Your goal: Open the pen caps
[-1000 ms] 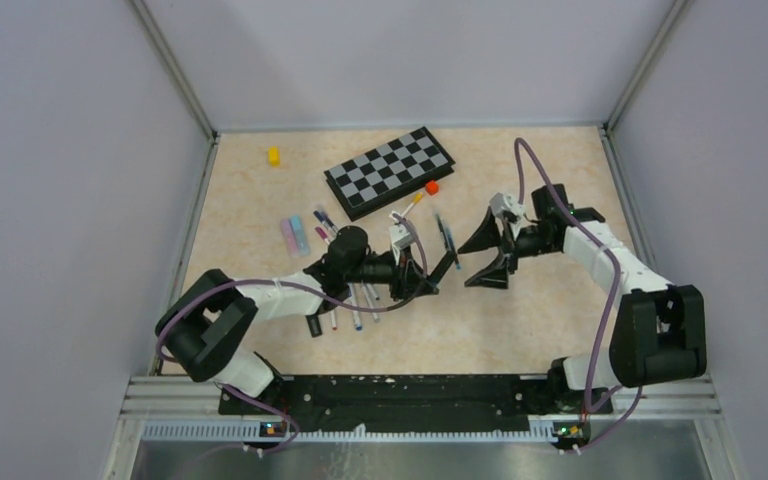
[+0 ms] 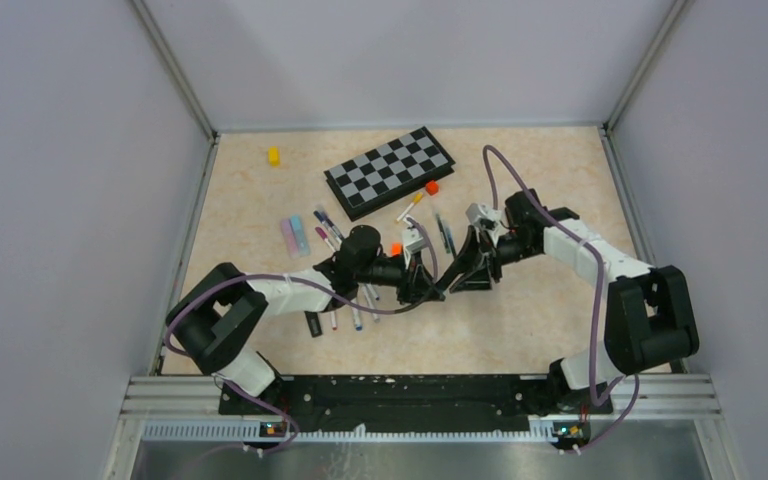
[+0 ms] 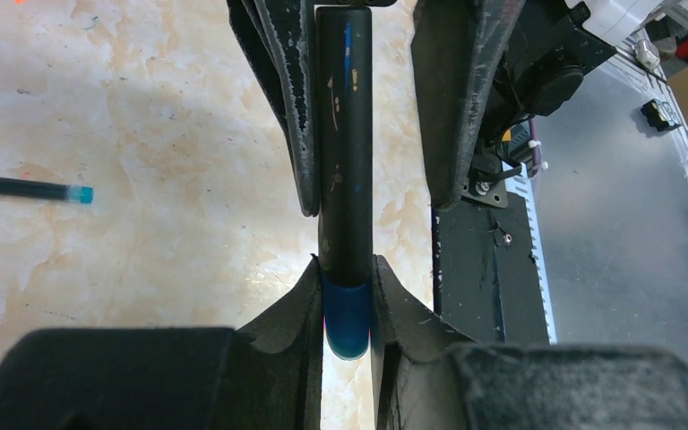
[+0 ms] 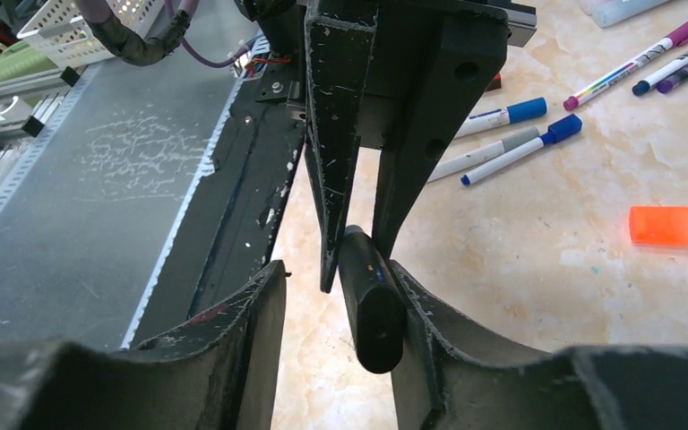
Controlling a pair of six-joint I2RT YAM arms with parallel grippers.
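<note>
Upright in the left wrist view is a black pen (image 3: 345,143) with a blue end (image 3: 348,322). My left gripper is shut on it near that blue end. The pen's black end (image 4: 378,336) reaches between the fingers of my right gripper. That gripper is part open: one finger (image 4: 408,300) lies against the pen or very near it, while a gap shows on the other side. In the top view both grippers meet over the middle of the table, hiding most of the pen.
Several markers, among them one with a blue cap, lie on the left side. Two dark pens (image 2: 447,233) rest behind the grippers. An orange cap (image 4: 661,225) is on the table near the left gripper. A checkered board (image 2: 390,172) lies farther back. The table's front is clear.
My right gripper has come left and its fingers now stand around the pen's black end, with less of a gap than before. The left gripper has shifted slightly right with the pen.
</note>
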